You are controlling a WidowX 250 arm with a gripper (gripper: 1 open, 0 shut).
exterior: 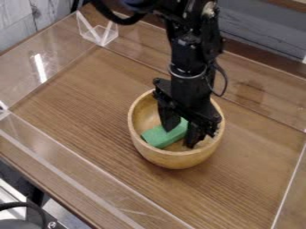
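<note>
A round light wooden bowl (167, 157) sits on the wooden table, holding a green block (160, 136) in its left part. My black gripper (189, 125) reaches down from above into the bowl, over and beside the block's right end, partly hiding it. Whether the fingers are open or shut on the block is hard to make out among the dark parts.
The wooden table (72, 116) is mostly bare to the left and right of the bowl. A clear plastic object (98, 27) is at the back left. Cables lie past the table's lower left edge.
</note>
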